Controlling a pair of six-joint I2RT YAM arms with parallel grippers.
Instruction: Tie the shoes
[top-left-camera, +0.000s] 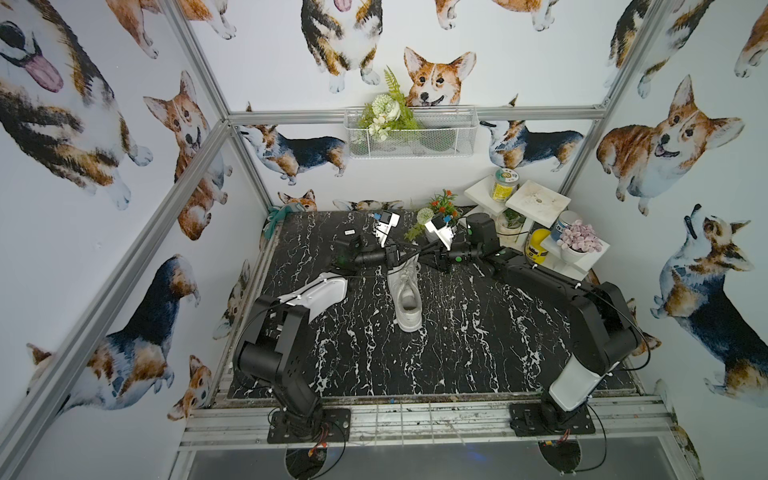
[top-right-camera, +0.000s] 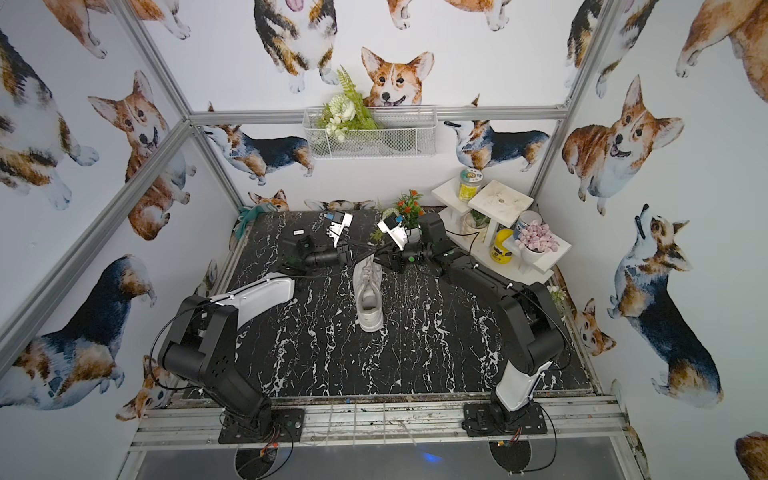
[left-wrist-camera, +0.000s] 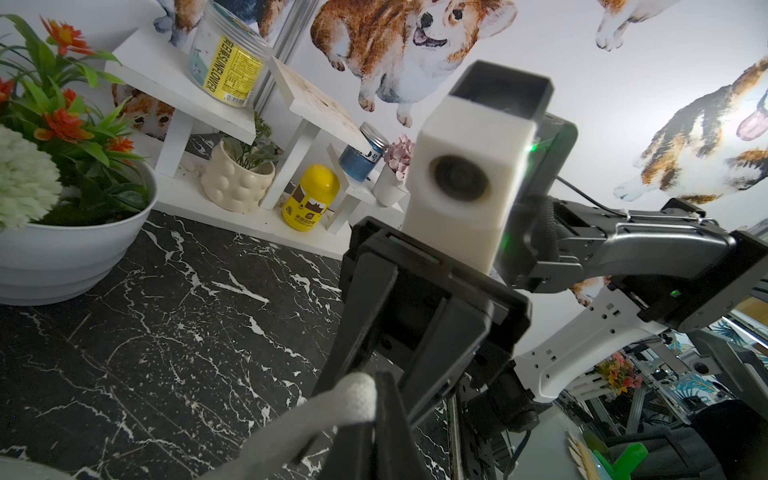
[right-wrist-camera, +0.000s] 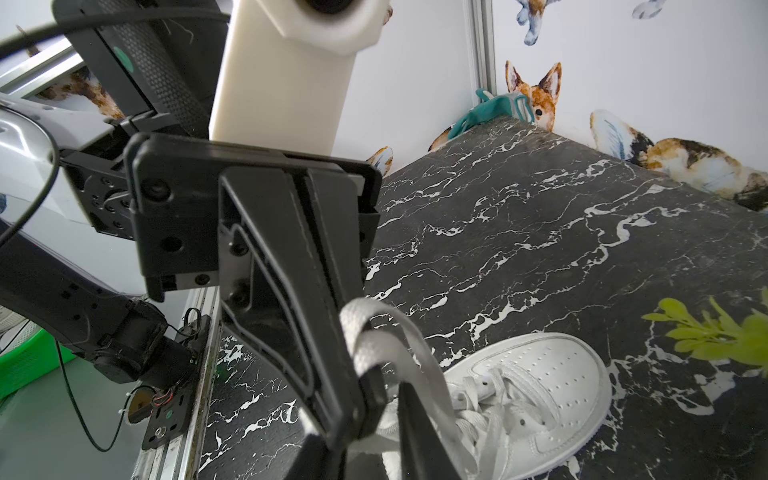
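A white sneaker (top-left-camera: 406, 304) lies at the table's middle, its toe under the two grippers. In the left wrist view a white lace (left-wrist-camera: 304, 420) runs to my left gripper, which is shut on it. My right gripper (top-left-camera: 428, 257) faces the left one from the right, close to it. In the right wrist view a lace loop (right-wrist-camera: 400, 352) hangs over my left gripper's fingers, above the shoe. Whether the right gripper holds any lace is unclear; its fingers look part open.
A potted plant (left-wrist-camera: 72, 256) stands just behind the grippers. White shelves (top-right-camera: 504, 200) with jars and pots fill the back right. The table (top-left-camera: 320, 344) is bare on both sides of the shoe.
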